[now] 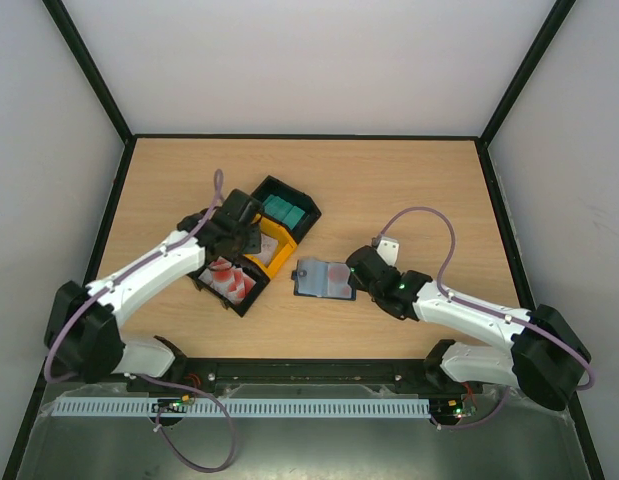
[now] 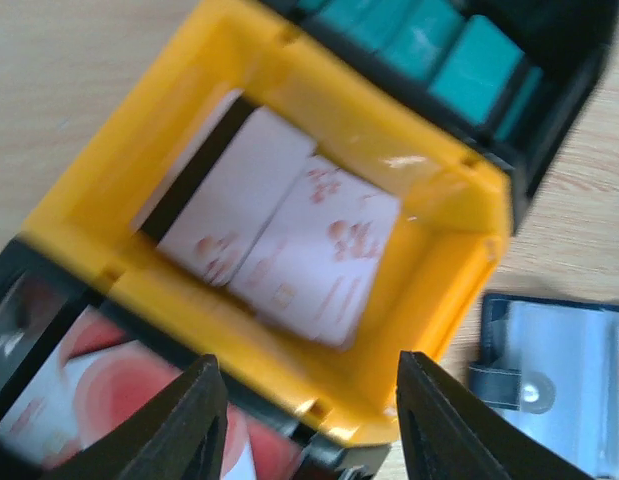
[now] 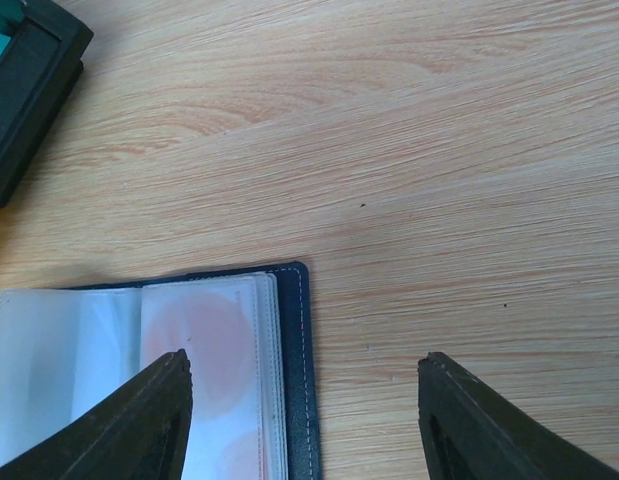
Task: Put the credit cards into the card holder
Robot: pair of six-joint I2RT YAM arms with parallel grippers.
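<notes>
An open blue card holder (image 1: 313, 279) with clear sleeves lies flat on the table; a red-and-white card shows in its right side (image 3: 201, 340). White cards with red print (image 2: 311, 255) lie in the yellow bin (image 2: 429, 255). My left gripper hovers over the bins, its fingers wide apart and nothing between them. My right gripper is above the holder's right edge, also open and empty, its left finger (image 3: 159, 415) over the sleeve page.
Against the yellow bin stand two black bins, one with green cards (image 1: 283, 211) and one with red-and-white cards (image 1: 227, 280). Bare wood table (image 1: 409, 185) stretches behind and right of the holder.
</notes>
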